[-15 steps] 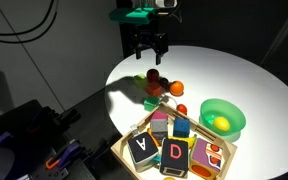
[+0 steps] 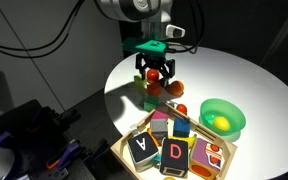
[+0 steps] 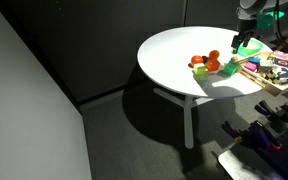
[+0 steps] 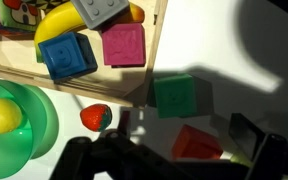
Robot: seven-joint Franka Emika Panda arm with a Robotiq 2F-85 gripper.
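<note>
My gripper (image 2: pixel 154 73) hangs open over the table, above a small group of toys, with its fingers spread and nothing held. In the wrist view a green block (image 4: pixel 174 95) lies beside the wooden tray, ahead of the gap between the fingers. A red block (image 4: pixel 196 143) sits lower down in that gap, its near part cut off by the gripper. A pale green thing (image 4: pixel 240 158) peeks out by the right finger. From the front, a red ball (image 2: pixel 153 74) appears in line with the fingers; contact cannot be judged.
The wooden tray (image 2: pixel 121 152) holds several lettered and coloured blocks. Beside it stands a green bowl (image 2: pixel 206 108) with a yellow ball (image 2: pixel 222 124). A strawberry (image 4: pixel 96 117) lies between bowl and tray. An orange ball (image 2: pixel 177 88) is near the group. Behind, the white table is clear.
The gripper has come down and slightly nearer the toys, its fingers now beside the red ball in the front view. The toys and tray have stayed put.
</note>
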